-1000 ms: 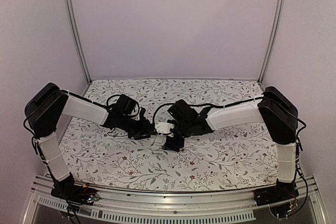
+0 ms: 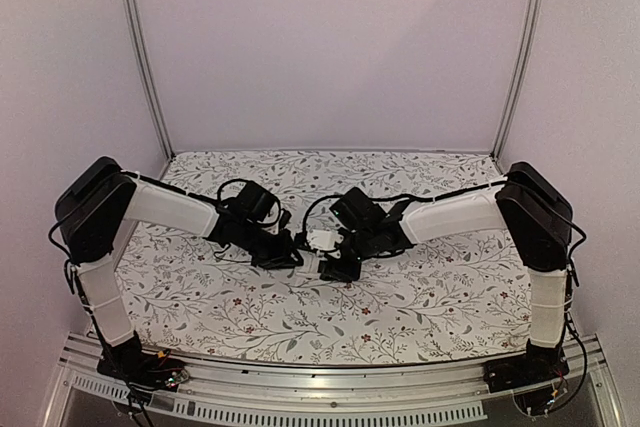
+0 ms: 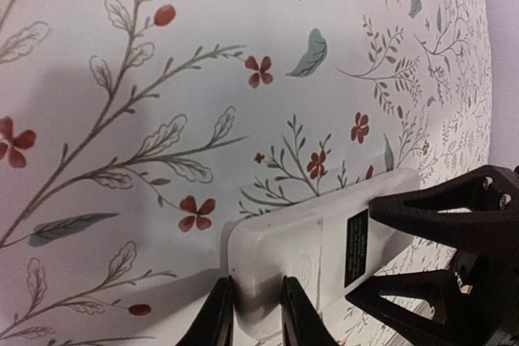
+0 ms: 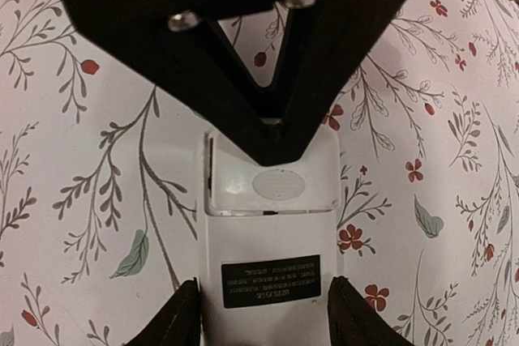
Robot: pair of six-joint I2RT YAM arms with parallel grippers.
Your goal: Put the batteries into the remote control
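A white remote (image 3: 349, 200) with a black label (image 4: 272, 279) lies on the flowered tabletop between the two grippers. In the left wrist view my left gripper is at the remote's end with the closed-looking cover panel; its fingers are apart, touching or very near that end. My right gripper is at the other end, fingers apart on either side of the remote's body; whether they grip it is unclear. No loose batteries can be made out.
The patterned table (image 2: 220, 317) is clear around the grippers, with pale walls on three sides and a metal rail (image 2: 330, 382) along the front edge. Both arms meet near the centre.
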